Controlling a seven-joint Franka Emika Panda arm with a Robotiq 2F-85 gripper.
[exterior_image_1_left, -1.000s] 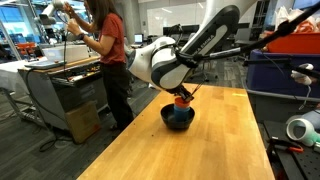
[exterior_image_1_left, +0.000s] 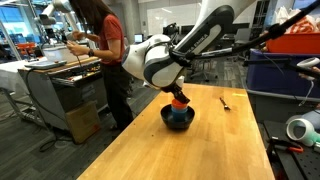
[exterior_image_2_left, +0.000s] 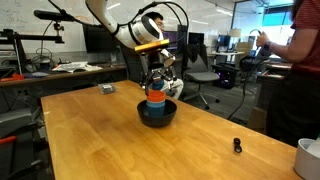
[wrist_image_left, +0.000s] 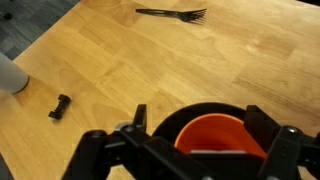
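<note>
A black bowl (exterior_image_1_left: 167, 119) stands on the wooden table, holding an orange cup (exterior_image_1_left: 180, 102) stacked on a blue one (exterior_image_1_left: 178, 115). In both exterior views the black bowl (exterior_image_2_left: 158, 117) holds the orange cup (exterior_image_2_left: 156, 97) above blue. My gripper (exterior_image_1_left: 181, 95) is right over the cups, pointing down. From the wrist, the orange cup (wrist_image_left: 215, 131) shows between the spread fingers, its near part hidden by the gripper. Whether a finger touches its rim I cannot tell.
A black fork (wrist_image_left: 175, 14) lies beyond the bowl. A small black object (wrist_image_left: 60, 106) and a white container (wrist_image_left: 10, 76) are off to one side. The table's front part (exterior_image_1_left: 160, 155) is bare. A person (exterior_image_1_left: 98, 40) stands behind the table.
My gripper has shifted slightly over the cups, and the fork further along the table is now clear of the arm. The bowl and cups have stayed put. The person behind has moved.
</note>
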